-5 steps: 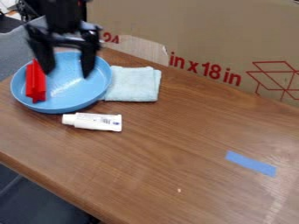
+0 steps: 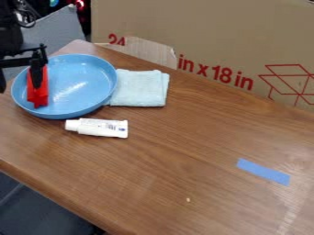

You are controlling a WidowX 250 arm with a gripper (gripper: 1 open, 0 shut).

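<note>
My black gripper (image 2: 20, 62) is at the upper left, mostly cut off by the frame's edge, over the left rim of a blue plate (image 2: 84, 90), its fingers apart. A red object (image 2: 39, 93) lies on the plate's left side, just under and beside the gripper. A white tube (image 2: 95, 128) lies on the wooden table in front of the plate.
A folded pale cloth (image 2: 140, 88) lies right of the plate. A large cardboard box (image 2: 208, 37) stands along the back. A strip of blue tape (image 2: 263, 171) is on the table (image 2: 185, 174), whose middle and right are clear.
My gripper has moved left from over the middle of the plate to its left edge and partly out of view. The objects on the table appear unmoved.
</note>
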